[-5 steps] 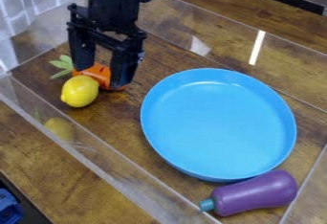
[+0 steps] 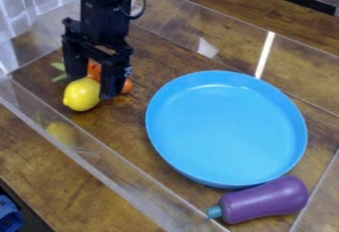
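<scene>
My black gripper (image 2: 95, 63) hangs at the upper left, open, over an orange carrot with a green top that it partly hides. A yellow lemon-like toy (image 2: 82, 94) lies just below the fingers. The carrot (image 2: 122, 85) shows beside it on the right.
A large blue plate (image 2: 225, 132) fills the right middle. A purple eggplant (image 2: 261, 200) lies at the bottom right. Clear walls edge the wooden surface. Bare wood shows at the top and lower left.
The gripper has moved left over the carrot and lemon. The other things look still.
</scene>
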